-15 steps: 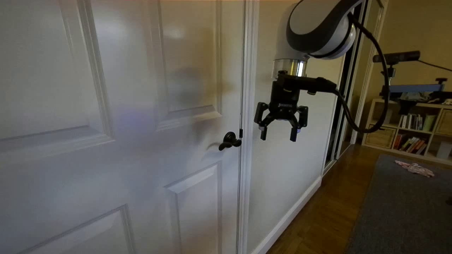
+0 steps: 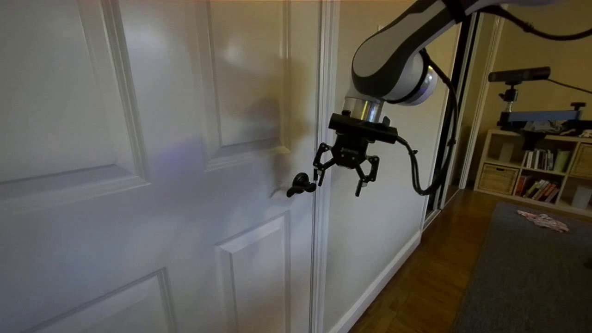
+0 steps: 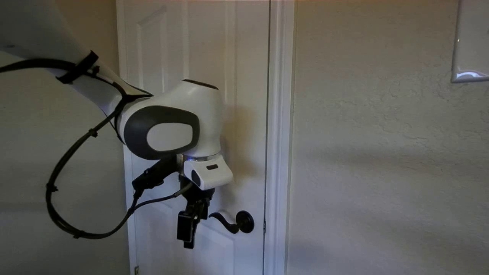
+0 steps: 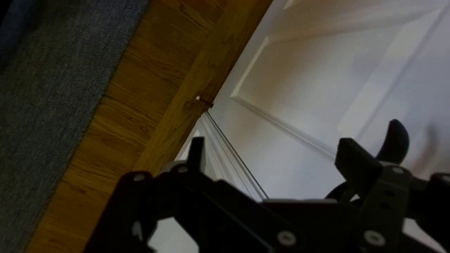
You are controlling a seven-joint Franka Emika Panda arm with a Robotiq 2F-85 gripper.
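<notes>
A white panelled door (image 2: 177, 216) stands closed in its frame, with a dark curved lever handle (image 2: 301, 185) near its edge. My gripper (image 2: 338, 188) hangs open, fingers pointing down, just to the right of the handle in exterior view 1. Exterior view 2 has the gripper (image 3: 188, 245) left of the handle's (image 3: 232, 223) free end, a narrow gap showing between them there. In the wrist view the gripper is spread wide with nothing between its fingers, and the handle (image 4: 394, 143) shows partly behind the right finger (image 4: 356, 160), which hides some of it.
The door frame (image 3: 279, 137) and a plain wall (image 3: 389, 160) border the door. Wood floor (image 4: 126, 114) and a grey rug (image 4: 63, 92) lie below. Farther back is a shelf (image 2: 533, 166) with books. A cable (image 3: 52, 183) loops from the arm.
In exterior view 1 my gripper has moved left, closer to the handle, and has tilted and turned. Its fingers are still spread wide. The door and handle look unmoved.
</notes>
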